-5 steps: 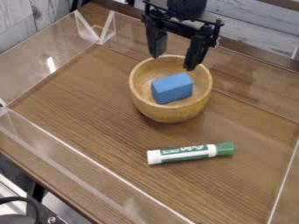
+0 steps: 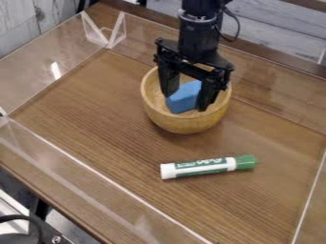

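Observation:
My black gripper (image 2: 193, 78) is open over a round yellow bowl (image 2: 189, 118) in the upper middle, with its fingers above a blue block (image 2: 184, 96) lying in the bowl. The block is partly hidden by the gripper; contact cannot be told. A white and green tube (image 2: 207, 166) lies on the wooden table below and right of the bowl.
The wooden table (image 2: 102, 133) is clear left of the bowl and at the right. Clear plastic walls line its edges. A cable runs near the lower left corner.
My gripper has come down above the bowl, toward the blue block. The bowl and tube have not visibly moved.

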